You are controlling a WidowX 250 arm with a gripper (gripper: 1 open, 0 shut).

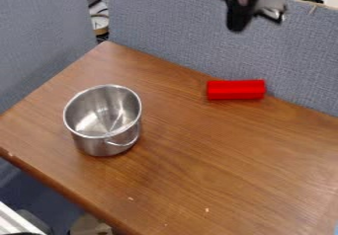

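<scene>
A steel pot (103, 120) with a wire handle stands on the left part of the wooden table. A red cylinder (236, 89) lies on its side near the back wall, right of centre. My dark gripper (240, 7) is at the top edge, high above and behind the red cylinder, partly out of frame and blurred; whether it is open or shut I cannot tell.
Grey padded walls (179, 27) border the table at the back and left. The middle and front right of the table are clear.
</scene>
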